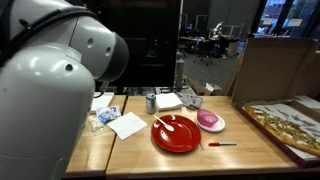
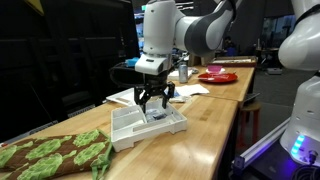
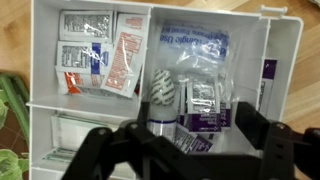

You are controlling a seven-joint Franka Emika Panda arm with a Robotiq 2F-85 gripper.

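Note:
My gripper reaches over a white compartment box (image 3: 100,101), its two dark fingers apart. Between and under them lie a clear plastic packet with blue print (image 3: 195,45) and some small purple-and-white packets (image 3: 203,108). A white tube (image 3: 162,115) lies close by the left finger. I cannot tell whether the fingers touch any of these. In exterior view 2 the same gripper (image 2: 155,101) points down into the box (image 2: 125,125) on the table. Exterior view 1 shows neither the gripper nor the box.
Beside the box is a green patterned cloth (image 2: 55,157). Further along the table are a red plate (image 1: 176,136), a bowl with pink contents (image 1: 209,119), a can (image 1: 150,104), a red marker pen (image 1: 222,144) and an open pizza box (image 1: 285,127). Wood in front of the box is bare.

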